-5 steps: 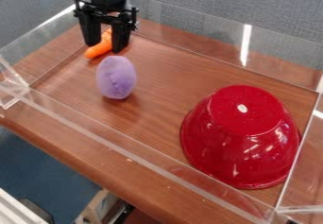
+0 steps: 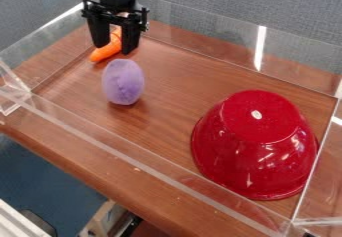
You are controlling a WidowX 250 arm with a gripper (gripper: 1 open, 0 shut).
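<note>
My black gripper (image 2: 114,31) hangs at the back left, over an orange carrot-like object (image 2: 102,52), which its fingers partly hide; whether it is holding it I cannot tell. A purple round object (image 2: 123,82), like a ball, rests on the wooden surface (image 2: 150,139) in front of the gripper. A large upturned red bowl (image 2: 253,144) sits at the right.
Clear plastic walls (image 2: 267,47) border the wooden surface. The middle between the purple object and the bowl is bare, as is the area at the front left inside the wall.
The gripper has shifted very slightly over the orange object; the other objects have stayed where they were.
</note>
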